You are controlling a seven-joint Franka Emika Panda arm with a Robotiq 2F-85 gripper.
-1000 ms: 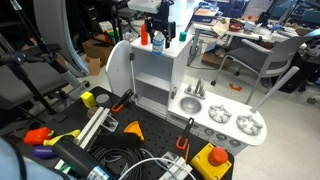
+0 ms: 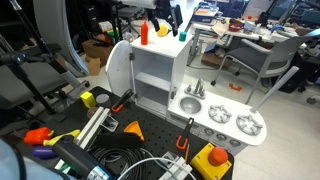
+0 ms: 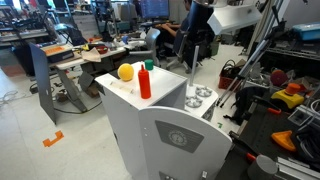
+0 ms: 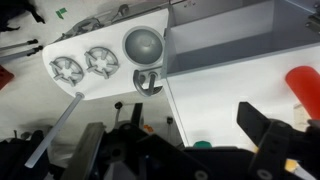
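My gripper stands open above the white toy kitchen, its dark fingers spread wide with nothing between them. In exterior view 1 the gripper (image 2: pixel 164 20) is over the cabinet top. A red bottle (image 3: pixel 145 82) stands upright on that white top (image 3: pixel 115 88), beside a yellow round thing (image 3: pixel 125 72). The bottle (image 4: pixel 305 90) shows at the right of the wrist view, clear of the fingers. Near the bottom of that view, a green thing (image 4: pixel 202 145) is partly hidden by the gripper.
The low counter holds a sink (image 4: pixel 144 45) with a faucet and two burners (image 4: pixel 102 62). A rounded white panel (image 3: pixel 180 140) rises at the cabinet's side. In exterior view 1, a yellow box with a red button (image 2: pixel 212 160), clamps and cables lie on the dark near table.
The gripper's fingers look wider apart than a second ago, and the gripper seems slightly higher over the cabinet top. The toy kitchen and red bottle have not moved.
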